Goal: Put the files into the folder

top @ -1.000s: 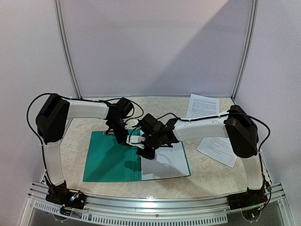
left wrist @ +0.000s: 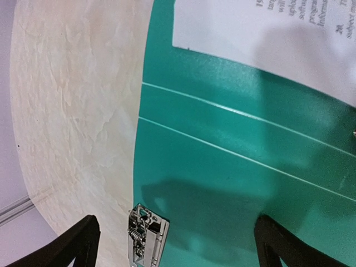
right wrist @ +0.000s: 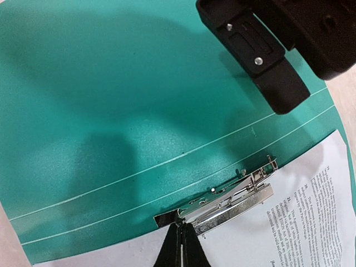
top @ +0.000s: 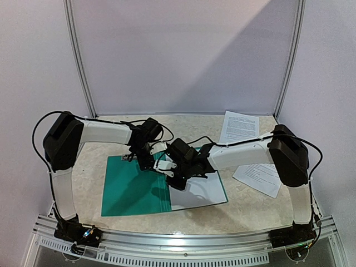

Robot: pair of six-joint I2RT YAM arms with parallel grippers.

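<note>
The green folder (top: 130, 194) lies spread open, with white paper (top: 200, 194) on its right half. A metal clip (right wrist: 233, 203) lies along that paper's edge near the spine. My right gripper is shut, its fingertips at one end of this clip; whether they pinch any of it cannot be made out. Over the folder's left half, my left gripper stands open with nothing between its fingers; a second metal clip (left wrist: 147, 236) at the folder's edge shows below it. Two printed sheets, one farther back (top: 239, 127) and one nearer (top: 257, 178), lie right of the folder.
Both grippers are close together above the folder's middle, and part of the left one (right wrist: 261, 61) reaches into the right wrist view. The right forearm (top: 239, 154) passes over the loose sheets. Bare table (top: 167, 223) shows in front of the folder.
The folder, with its paper, has shifted slightly to the right. Both arms have moved a little with it, the right gripper slightly right and nearer the front. The loose sheets have not moved.
</note>
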